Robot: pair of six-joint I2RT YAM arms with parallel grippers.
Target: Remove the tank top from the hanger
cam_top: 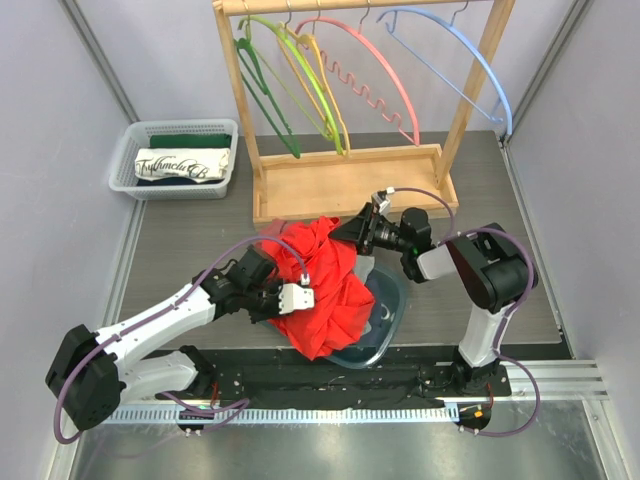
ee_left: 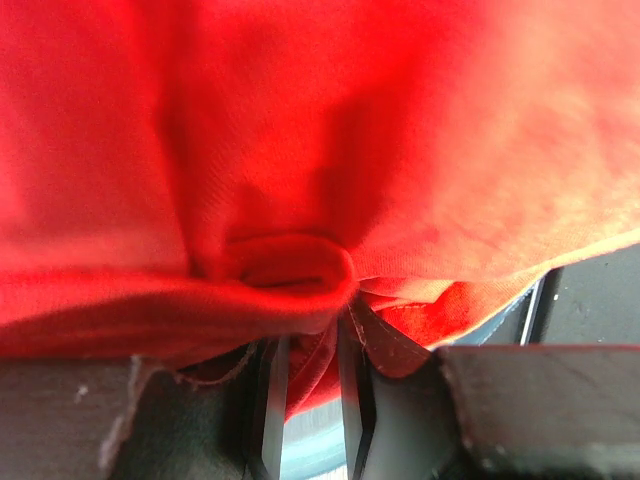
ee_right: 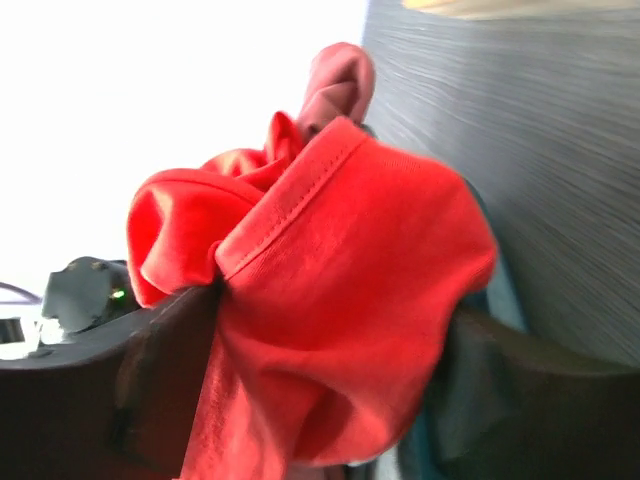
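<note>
The red tank top (cam_top: pixel 325 295) lies bunched over a see-through blue-grey bin (cam_top: pixel 388 322), with no hanger visible in it. In the left wrist view, red cloth fills most of the picture; my left gripper has its fingers a small way apart, a fold of cloth and some of the bin showing between them. At the garment's upper right edge is my right gripper (cam_top: pixel 340 232). Its fingers (ee_right: pixel 165 385) stand wide apart in the right wrist view, with a hemmed part of the red cloth (ee_right: pixel 350 290) between them.
Above the wooden rack's base (cam_top: pixel 310 190), several coloured hangers hang from the rail, including a green hanger (cam_top: pixel 265 95) and a blue hanger (cam_top: pixel 455 45). At the back left stands a white basket (cam_top: pixel 122 165) of folded clothes. Grey floor is free on both sides.
</note>
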